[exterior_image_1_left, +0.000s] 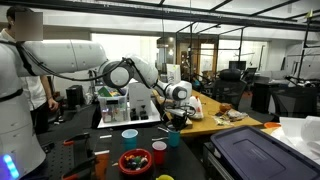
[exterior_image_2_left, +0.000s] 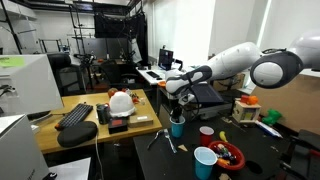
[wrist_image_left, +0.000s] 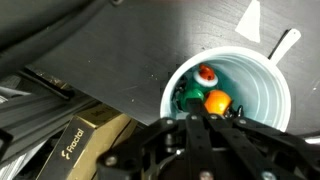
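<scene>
Below my gripper (exterior_image_1_left: 180, 118) stands a teal cup (exterior_image_1_left: 173, 139), upright on the dark table. The wrist view looks down into this cup (wrist_image_left: 258, 84); inside lie a green item (wrist_image_left: 191, 93) with a red part (wrist_image_left: 207, 73) and an orange item (wrist_image_left: 217, 101). My dark gripper reaches over the cup's near rim there. It is shut, and no object shows between its fingers, though the tips are dark and hard to make out. From the other side, the gripper (exterior_image_2_left: 182, 101) appears just above the cup (exterior_image_2_left: 177, 128).
Towards the front are a blue cup (exterior_image_2_left: 205, 162), a red bowl (exterior_image_2_left: 236, 160) of small items and a red cup (exterior_image_2_left: 206, 134). A large dark bin (exterior_image_1_left: 262, 150) occupies the right. A Fractal box (wrist_image_left: 85, 135) sits lower down, past the edge of the dark table.
</scene>
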